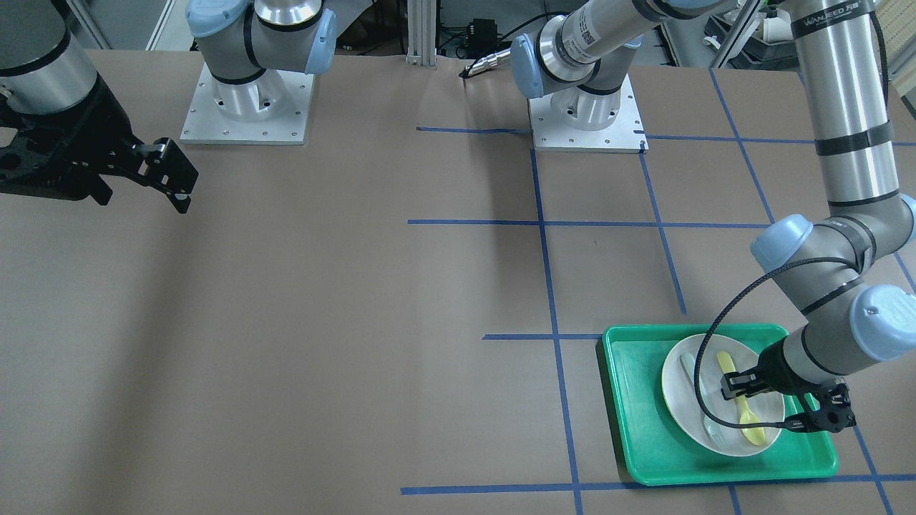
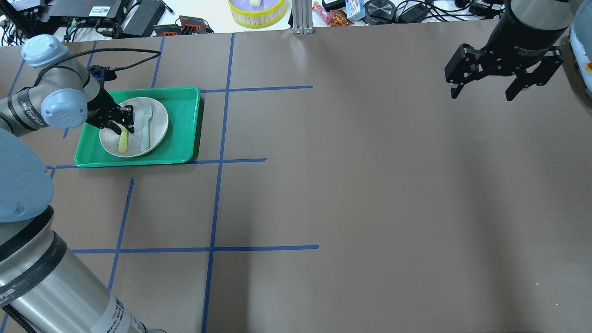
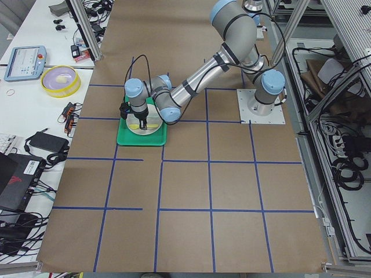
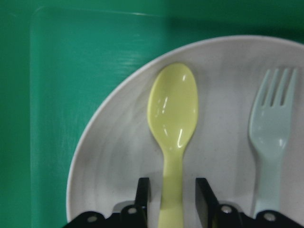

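Note:
A yellow spoon (image 4: pixel 173 111) lies bowl-up on a white plate (image 4: pixel 118 156) inside a green tray (image 1: pixel 635 429), with a pale fork (image 4: pixel 270 137) beside it, also on the plate. In the left wrist view my gripper is open, one finger on each side of the spoon's handle, with visible gaps to it. In the top view the gripper sits low over the plate and covers part of the spoon (image 2: pixel 123 141).
Other robot arms stand on the table (image 1: pixel 326 326), including a black end (image 2: pixel 499 66) at the top right in the top view. The middle of the table is clear. A yellow tub (image 2: pixel 258 16) and cables lie beyond the table's edge.

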